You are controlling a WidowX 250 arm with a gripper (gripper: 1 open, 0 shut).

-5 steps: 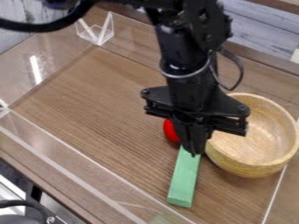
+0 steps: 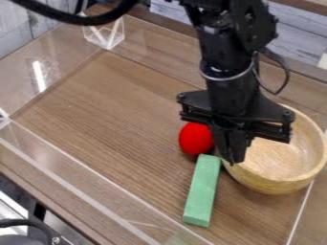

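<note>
The black gripper (image 2: pixel 232 144) hangs at the centre right, over the left side of a tan bowl (image 2: pixel 284 167). Its fingertips reach down near a red round object (image 2: pixel 196 140), partly hidden behind it, and the top of a green bar (image 2: pixel 201 191) lying on the wooden table. The gripper's fingers are foreshortened, and I cannot make out what, if anything, is between them.
The wooden table (image 2: pixel 90 115) is clear across its left and middle. A clear wire-like holder (image 2: pixel 105 31) stands at the back left. Dark cables (image 2: pixel 26 226) show at the lower left, off the table.
The gripper has turned and shifted slightly right and back, toward the bowl, uncovering more of the red object. The bowl and green bar look unmoved.
</note>
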